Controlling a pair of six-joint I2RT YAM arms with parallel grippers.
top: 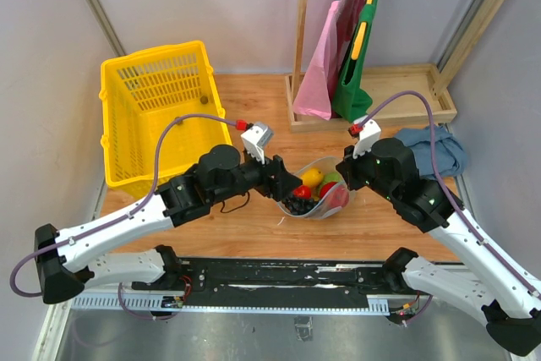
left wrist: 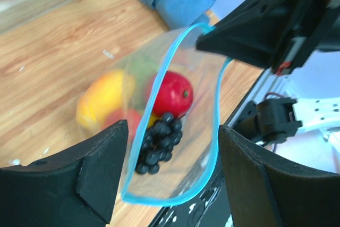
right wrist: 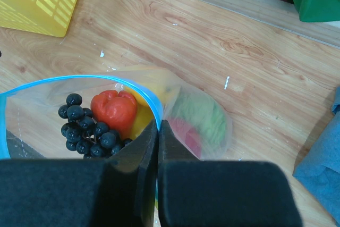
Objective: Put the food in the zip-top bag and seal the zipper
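The clear zip bag [top: 326,207] lies on the table with its blue-rimmed mouth open, holding black grapes [right wrist: 85,131], a red tomato [right wrist: 113,111], a red apple [left wrist: 169,93], yellow fruit [left wrist: 103,99] and something green [right wrist: 202,115]. My left gripper [top: 284,180] hangs open above the bag's near end, with nothing between its fingers, which show large at the bottom of the left wrist view. My right gripper [top: 350,171] is shut on the bag's rim at the right side, the blue edge running into its fingertips in the right wrist view.
A yellow basket [top: 131,124] stands at the left. A wooden tray [top: 406,82] with hanging pink [top: 317,73] and green [top: 357,73] bags is at the back. A blue cloth [top: 435,151] lies at the right. Bare table shows behind the bag.
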